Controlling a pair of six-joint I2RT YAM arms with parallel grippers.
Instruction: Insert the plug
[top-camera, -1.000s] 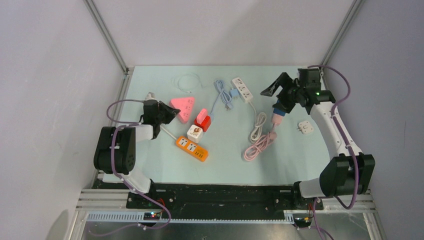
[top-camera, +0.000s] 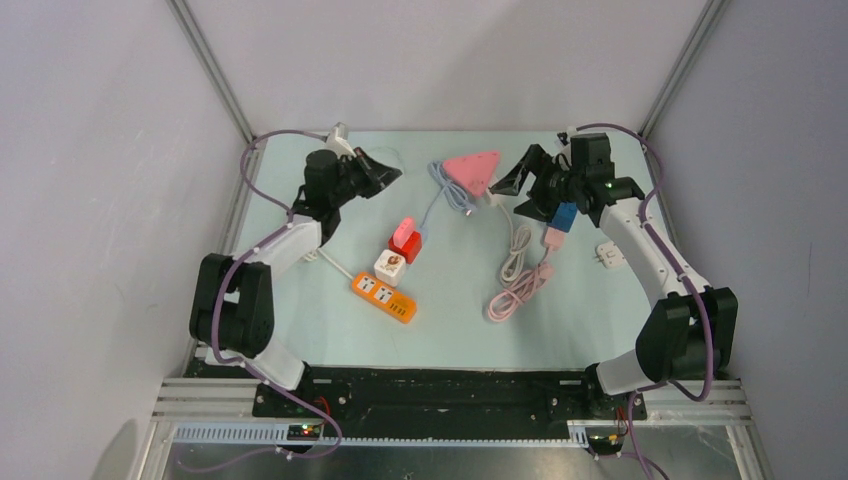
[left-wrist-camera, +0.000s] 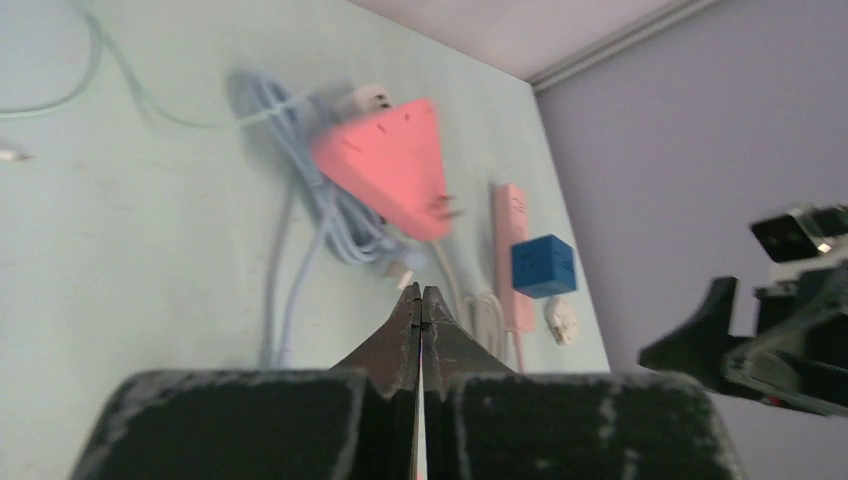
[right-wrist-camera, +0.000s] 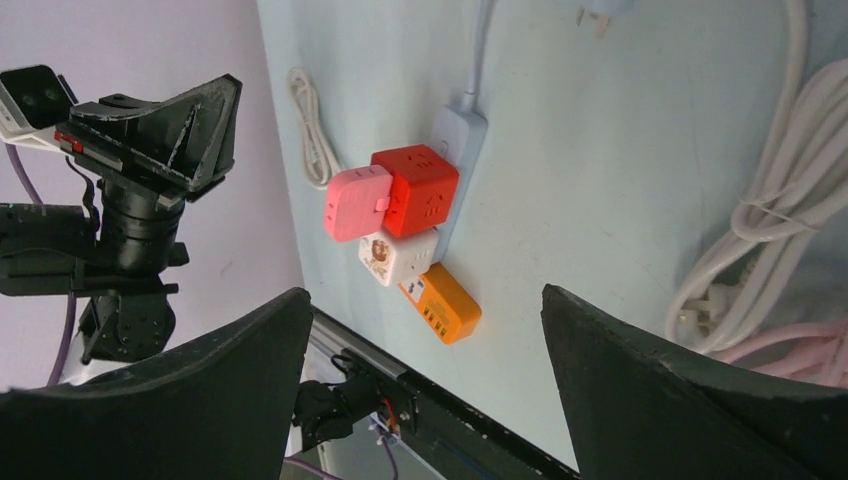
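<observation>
The pink triangular plug adapter (top-camera: 472, 172) is at the back centre, over or above the white power strip (top-camera: 492, 197) and hiding most of it. In the left wrist view the triangle (left-wrist-camera: 385, 165) is blurred, prongs to its right, apart from my fingers. My left gripper (top-camera: 400, 174) is shut to its left; its tips (left-wrist-camera: 421, 292) meet with nothing visible between. Right of the triangle, my right gripper (top-camera: 507, 202) stands open and empty. A red cube (right-wrist-camera: 421, 190) with a pink plug (right-wrist-camera: 358, 202) and a white cube (right-wrist-camera: 398, 255) sit on a pale blue strip (right-wrist-camera: 460, 140).
An orange power strip (top-camera: 384, 298) lies at front left. The coiled blue cable (top-camera: 450, 187) is near the triangle. White cable (top-camera: 515, 255) and pink cable (top-camera: 520, 291) coils lie right of centre. A blue cube (left-wrist-camera: 543, 265) and white adapter (top-camera: 611, 254) stand at right. The front centre is clear.
The pink triangle has moved far right, away from my left gripper, which rose back and right. My right gripper has shifted left. The white strip, clear before, is mostly covered.
</observation>
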